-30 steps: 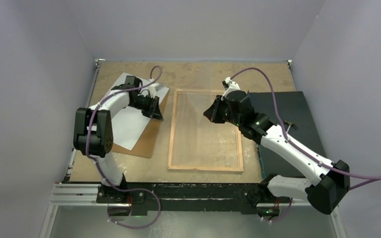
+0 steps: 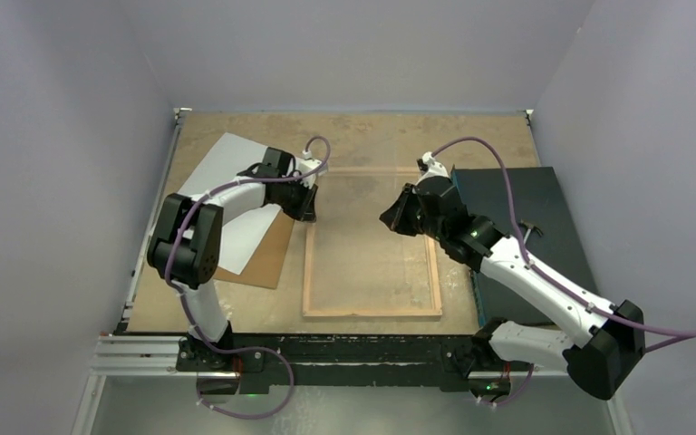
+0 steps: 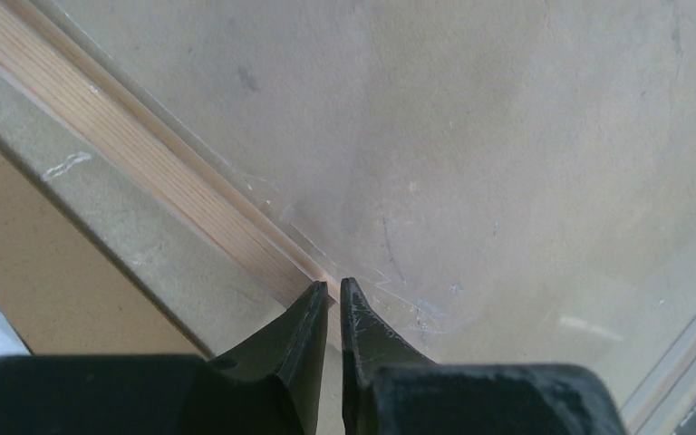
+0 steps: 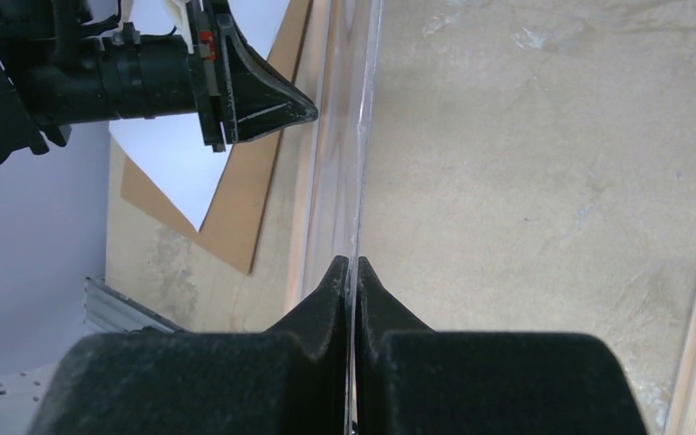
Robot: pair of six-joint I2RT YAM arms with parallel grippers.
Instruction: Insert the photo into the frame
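The pale wooden frame [image 2: 372,314] lies flat in the middle of the table. A clear sheet [image 4: 362,136] stands almost edge-on in the right wrist view, its edge pinched by my right gripper, raised over the frame's opening. At the frame's left bar [image 3: 190,195] is my left gripper. A narrow gap shows between its fingers, with the bar right at the tips; whether they touch it is unclear. To the left, a white sheet [image 2: 246,237] rests on a brown board [image 2: 272,263]. No printed picture shows.
A dark flat panel [image 2: 526,272] with a small tool [image 2: 531,227] on it lies along the right side. The left arm passes over the white sheet and brown board. Behind the frame, the table [image 2: 372,136] is clear.
My left gripper has moved right, from over the brown board to the frame's left bar. The frame has shifted slightly left and toward the front. My right gripper has moved slightly right and forward.
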